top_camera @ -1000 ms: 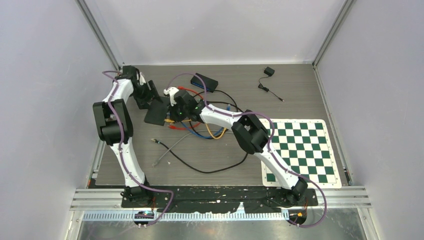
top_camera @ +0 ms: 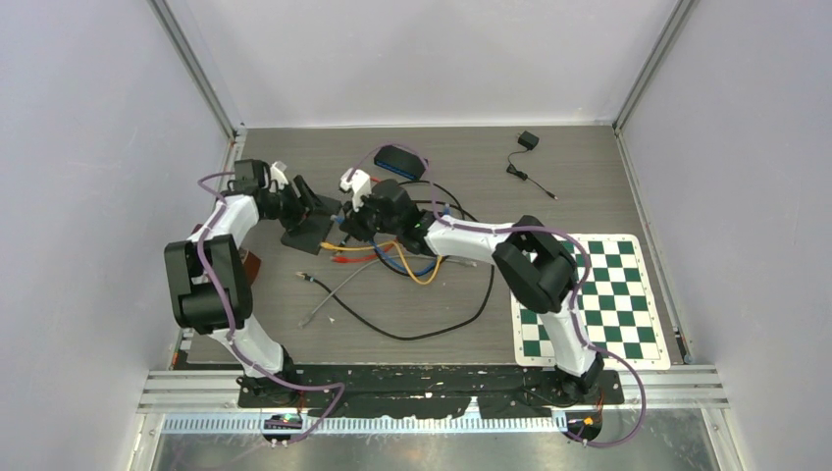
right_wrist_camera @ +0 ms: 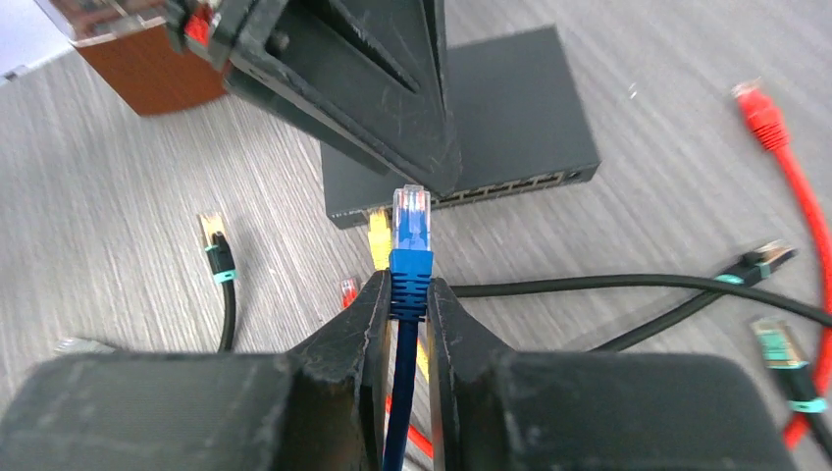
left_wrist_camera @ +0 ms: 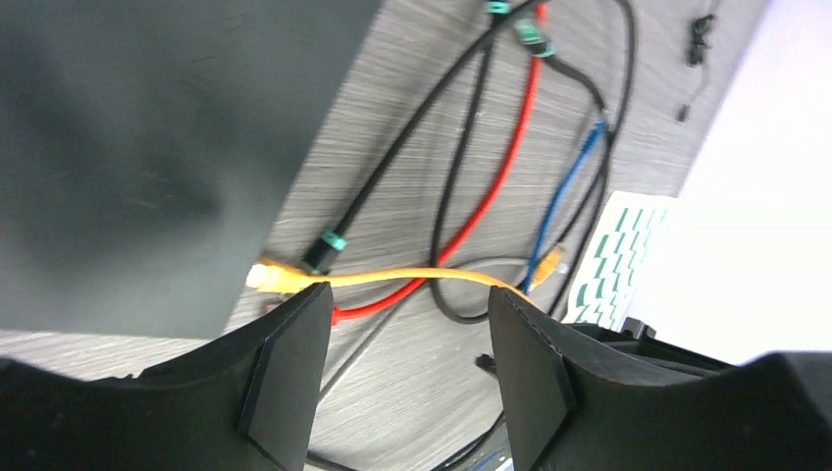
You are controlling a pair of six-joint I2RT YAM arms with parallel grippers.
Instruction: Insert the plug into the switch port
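Observation:
The black switch lies on the table with its port row toward my right gripper, a yellow plug at its front. My right gripper is shut on a blue plug, its clear tip upright in view in front of the switch. My left gripper stands open above the switch's left side, nothing seen between its fingers; in the right wrist view its dark body hangs over the switch. In the top view the switch is partly hidden under the left arm.
Red, black, grey and yellow cables lie tangled in the middle. A second black box sits at the back, a charger back right, a checkered board front right. The back right table is clear but for the charger and its cable.
Both arms have moved: the right gripper shifted right from the switch, and the left arm came down toward the front of the top view, exposing more cable ends.

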